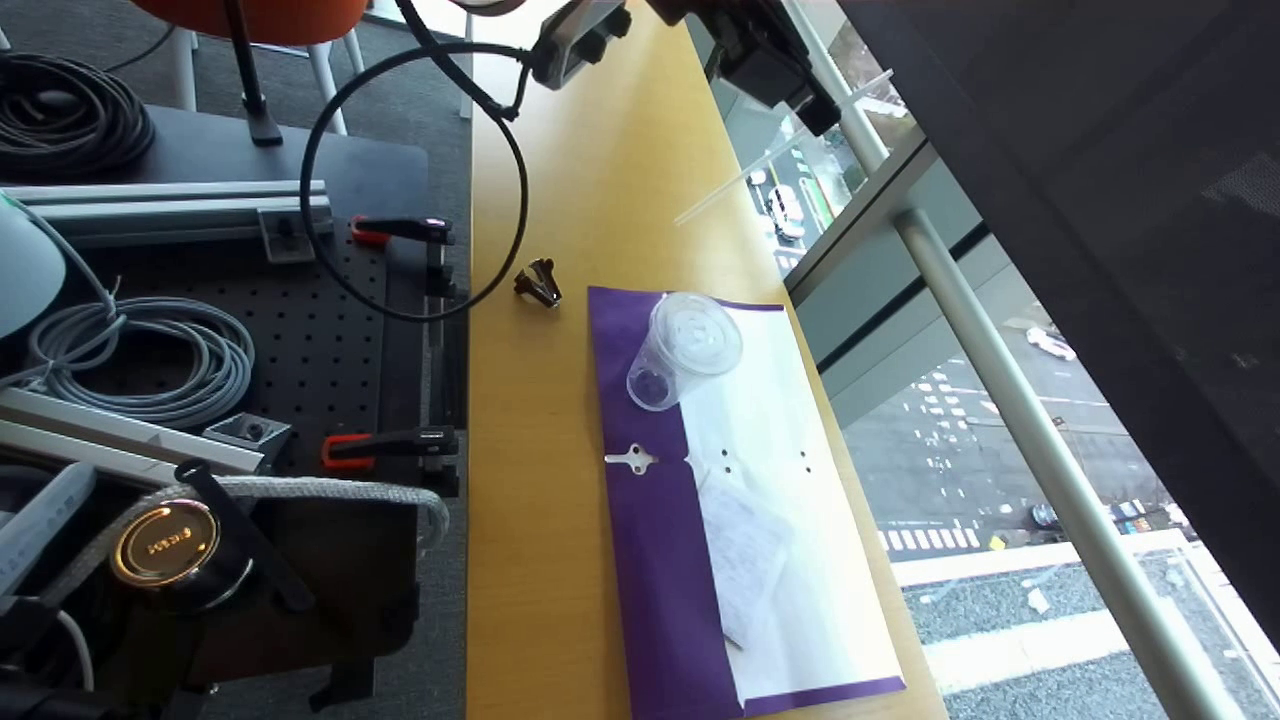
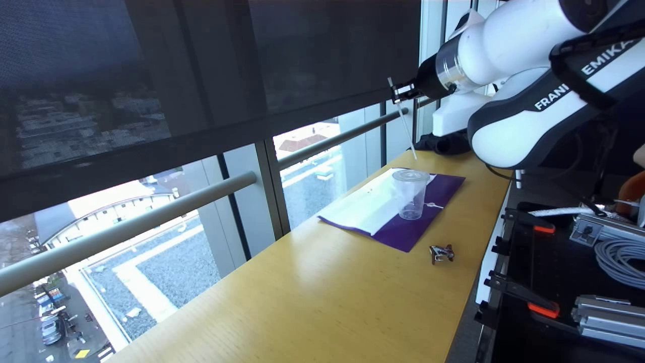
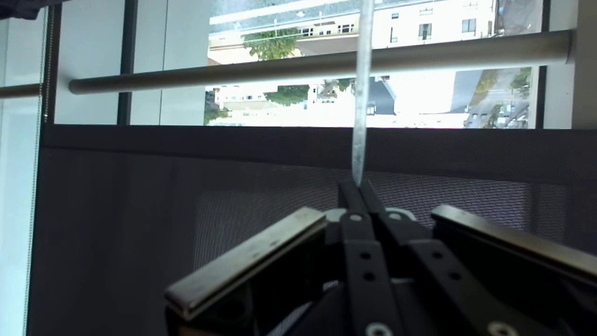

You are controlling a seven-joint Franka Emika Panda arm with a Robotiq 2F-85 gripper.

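Observation:
A thin translucent straw [image 3: 362, 84] is pinched between my fingertips in the wrist view; my gripper is shut on it. In exterior view 2 the gripper [image 2: 396, 95] hangs above the far part of the table, and the straw [image 2: 407, 130] slants downward from it. Exterior view 1 shows the gripper [image 1: 821, 114] at the top, well apart from the cup. A clear plastic cup with a lid [image 1: 698, 335] stands upright on a purple and white folder [image 1: 654, 564]. The straw does not touch the cup.
A staple remover [image 1: 540, 283] lies on the wooden table [image 2: 338, 290] beside the folder. Windows with a metal rail [image 2: 139, 224] run along one side, and a black cart [image 1: 324, 312] with cables stands along the other. The table's near part is clear in exterior view 2.

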